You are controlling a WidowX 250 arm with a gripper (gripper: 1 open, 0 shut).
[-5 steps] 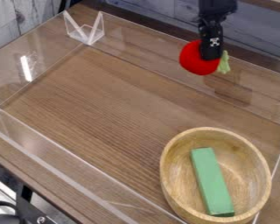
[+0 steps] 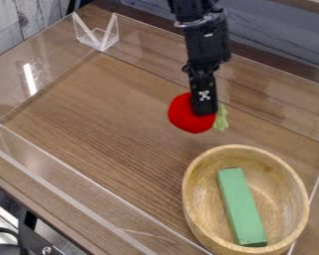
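Observation:
My black gripper [image 2: 202, 100] reaches down from the top centre of the camera view, shut on a red round object [image 2: 191, 117]. A small light-green piece, perhaps leaves, shows at its right side. The red object hangs over the wooden table, above and left of a tan round bowl [image 2: 209, 229], which holds a long green block [image 2: 241, 204].
A clear plastic piece [image 2: 99, 32] stands at the back left of the table [image 2: 83, 129]. The middle and left of the table are otherwise clear. A dark rounded item [image 2: 3, 239] shows at the bottom left edge.
My gripper has moved from the back of the table toward the front and slightly left, carrying the red object nearer the bowl. The bowl and green block have stayed put.

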